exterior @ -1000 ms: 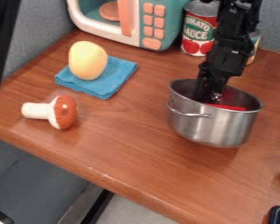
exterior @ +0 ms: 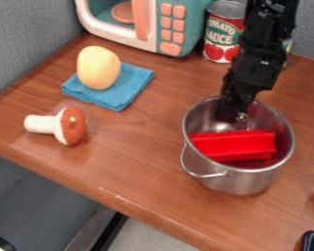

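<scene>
My black gripper (exterior: 234, 108) reaches down from the top right into the back of a steel pot (exterior: 223, 178) on the wooden table. Its fingertips are at or inside the pot's back rim, too dark and hidden to tell whether they are open or shut. A bright red object (exterior: 234, 146), long and boxy, lies inside the pot in front of the gripper.
A round yellow toy fruit (exterior: 98, 69) sits on a blue cloth (exterior: 121, 94) at the left, with a toy mushroom (exterior: 58, 125) in front of it. A toy microwave (exterior: 173, 25) and a tomato sauce can (exterior: 223, 34) stand at the back. The table's front middle is clear.
The pot has shifted toward the front, and more of the red object inside now shows. The gripper has moved slightly down and forward with it.
</scene>
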